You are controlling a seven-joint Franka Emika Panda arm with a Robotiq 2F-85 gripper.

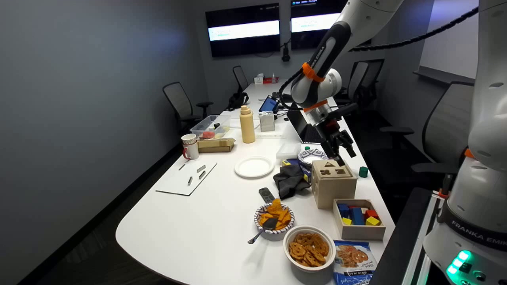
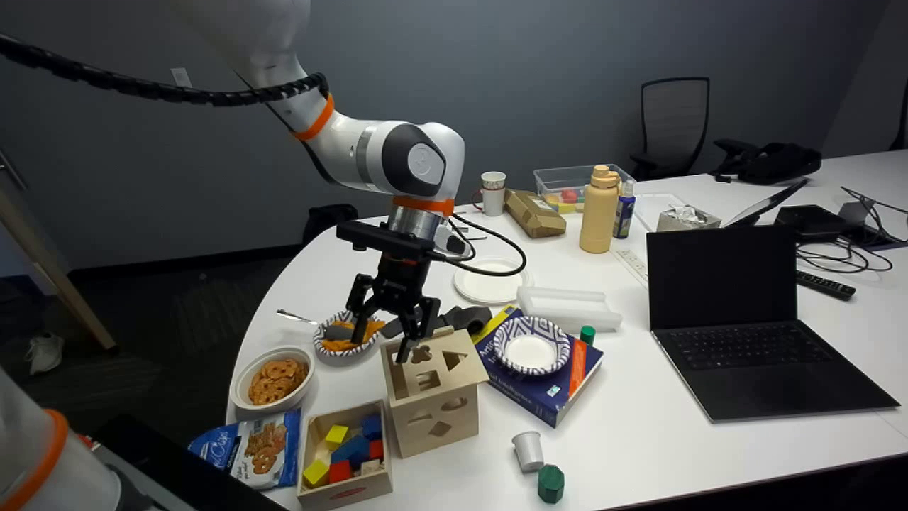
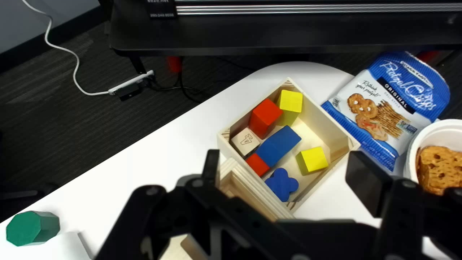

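Observation:
My gripper point(image 2: 392, 341) is open above the wooden shape-sorter box point(image 2: 438, 417), with nothing between its fingers. In the wrist view, the spread fingers point(image 3: 210, 167) frame an open wooden tray point(image 3: 332, 119). Inside that tray lie a blue flower-shaped block point(image 3: 282, 184), a blue block point(image 3: 278, 146), a red block point(image 3: 264, 117), two yellow blocks, a small red one and a wooden cube point(image 3: 245, 142) with a 4 on it. A green block point(image 2: 550, 482) stands apart on the table near its edge. The sorter's lid has cut-out holes and is partly hidden by my fingers in exterior view 2.
Beside the tray are a blue pretzel bag point(image 1: 354, 262) and a pretzel bowl point(image 1: 309, 270). A chip bowl point(image 1: 258, 219), dark cloth point(image 1: 289, 180), book point(image 2: 545, 400) and laptop point(image 2: 766, 358) stand around the sorter. A small grey cup point(image 2: 528, 451) is near the green block. The table's left front is clear.

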